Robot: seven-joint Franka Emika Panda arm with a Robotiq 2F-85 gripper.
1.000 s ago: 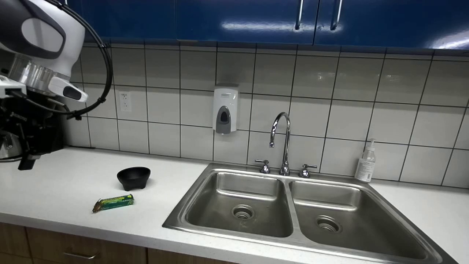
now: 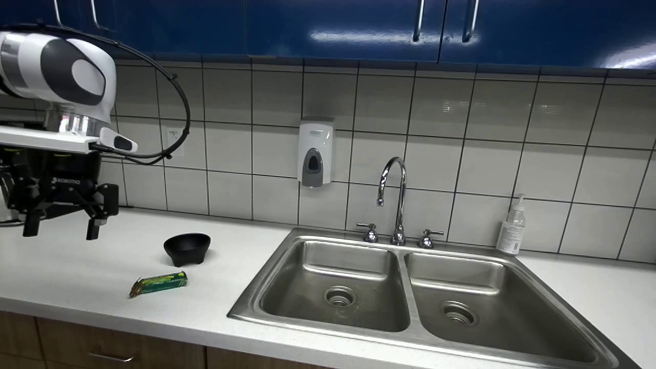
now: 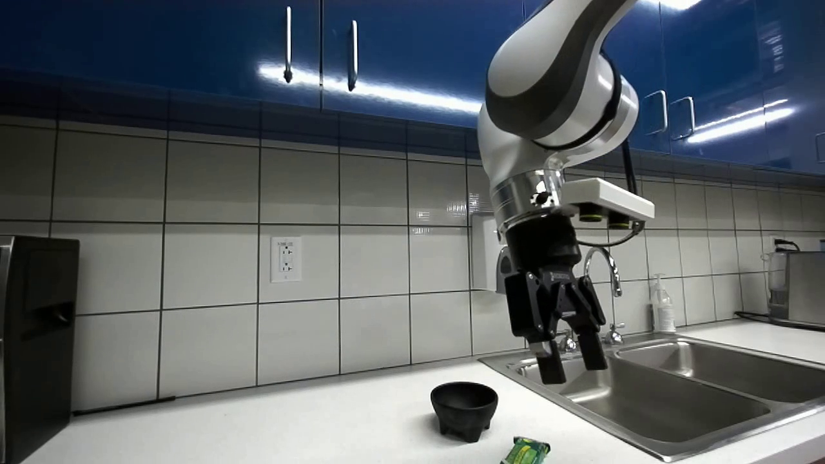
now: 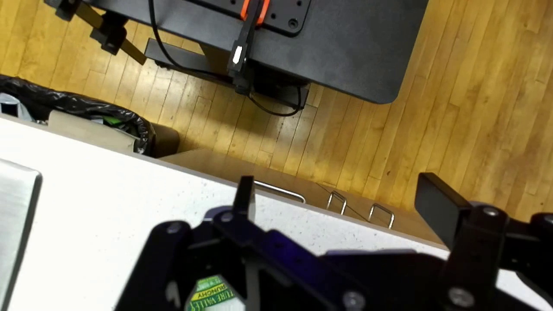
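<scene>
A green snack-bar wrapper [image 2: 161,283] lies on the white counter, in front of a small black footed bowl [image 2: 187,248]. My gripper [image 2: 62,230] hangs above the counter at the left of exterior view 1, open, with nothing between its fingers. It is apart from both objects. In exterior view 2 the gripper [image 3: 573,372] shows higher than the bowl [image 3: 464,408], and the wrapper [image 3: 526,450] is cut by the bottom edge. The wrist view shows part of the wrapper [image 4: 211,294] behind the gripper's linkage, its two fingers spread wide. The bowl cannot be made out there.
A double steel sink [image 2: 406,289] with a faucet [image 2: 398,203] fills the counter's right part. A soap bottle [image 2: 511,230] stands behind it, and a dispenser [image 2: 315,154] hangs on the wall. A black appliance stands on the counter left of the bowl.
The arm has shifted to the right and turned, bringing both fingers into exterior view 1. The wrapper and the bowl lie where they were.
</scene>
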